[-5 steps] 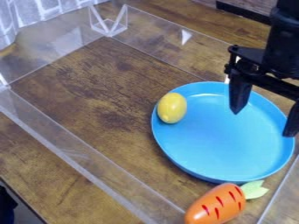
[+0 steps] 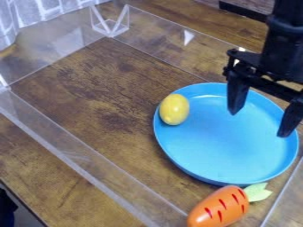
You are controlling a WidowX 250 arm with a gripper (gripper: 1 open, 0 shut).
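Observation:
My black gripper hangs at the upper right over a blue plate, its two dark fingers spread apart with only plate visible between them. A yellow egg-shaped object rests on the plate's left side, apart from the gripper. An orange toy carrot with pale green leaves lies just below the plate at the bottom right.
The wooden surface to the left of the plate is bare. Clear plastic walls run along the top and lower left around the work area. Dark fabric shows at the bottom left corner.
The gripper has shifted slightly to the left over the plate. The plate, yellow object and carrot look unmoved.

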